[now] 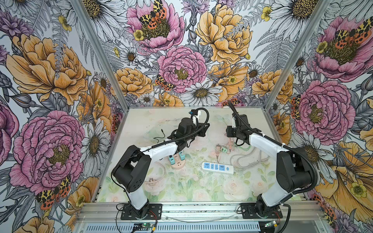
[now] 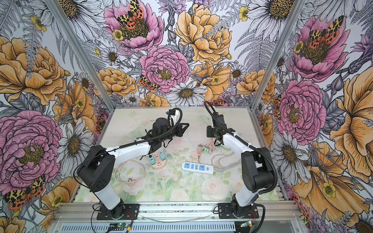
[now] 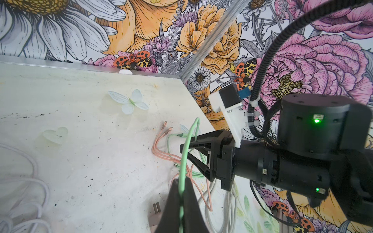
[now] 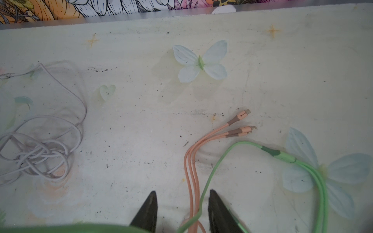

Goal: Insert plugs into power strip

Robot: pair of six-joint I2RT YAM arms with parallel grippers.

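Observation:
My left gripper is shut on a thin green cable [image 3: 189, 143], which rises from between its fingers and arches toward the right arm. Facing it across a small gap, my right gripper is part open; the green cable passes between and below its fingers, not clamped. In the top left view, a white power strip with blue sockets [image 1: 217, 167] lies mid-table. Left of it is a pink power strip [image 1: 178, 162] with two teal plugs [image 1: 172, 159] at its sides. A pink plug [image 1: 218, 149] and a green plug [image 1: 224, 149] lie behind the white strip.
Pink cables [image 4: 192, 167] with metal connectors lie under my right gripper. A tangled white cable [image 4: 42, 155] sits farther left. Grey cable loops [image 1: 248, 161] spread right of the white strip. The table's back stretch is mostly bare.

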